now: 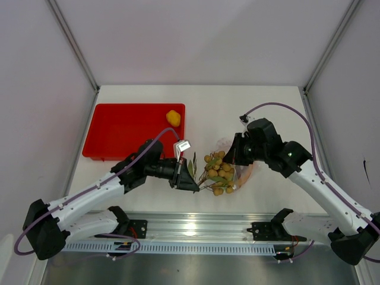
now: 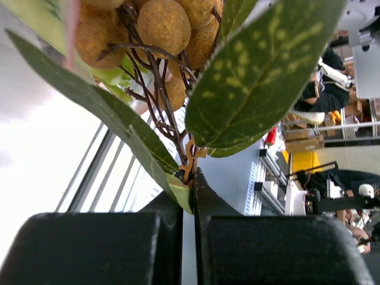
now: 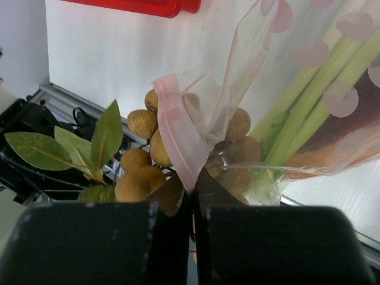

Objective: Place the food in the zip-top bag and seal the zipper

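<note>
A bunch of round brown fruit point(image 1: 218, 173) with green leaves point(image 2: 261, 77) hangs by its stems from my left gripper, which is shut on the stem end. My right gripper is shut on the pink zip edge point(image 3: 178, 127) of the clear bag point(image 3: 249, 59). The fruit lies at the bag's mouth; some of it shows through the plastic, some sits outside the edge. Inside the bag are long green stalks point(image 3: 309, 98) and something reddish brown point(image 3: 332, 130). The right arm covers much of the bag in the top view.
At the back left stands a red tray point(image 1: 130, 130), with a yellow item point(image 1: 173, 118) at its right end. White table point(image 1: 214, 104) lies clear behind the arms. The metal front rail point(image 1: 190, 219) runs just in front of the work.
</note>
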